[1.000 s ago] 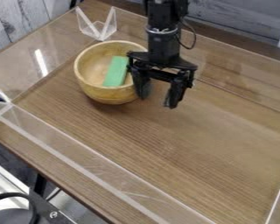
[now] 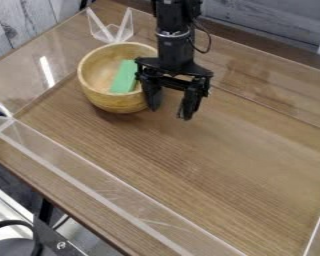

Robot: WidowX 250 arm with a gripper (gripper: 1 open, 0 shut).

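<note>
My black gripper (image 2: pixel 171 92) is open, hanging just right of a wooden bowl (image 2: pixel 100 93), with one finger reaching down by the bowl's right side; I cannot tell if it touches. A green block (image 2: pixel 124 76) lies inside the bowl, partly hidden at its right by my gripper and the bowl's near wall.
A clear plastic piece (image 2: pixel 109 27) stands behind the bowl. The wooden table (image 2: pixel 190 180) is clear in front and to the right. A dark cable (image 2: pixel 16 230) shows at the lower left corner, off the table.
My gripper has moved slightly back and left. The bowl sits a little further left than before.
</note>
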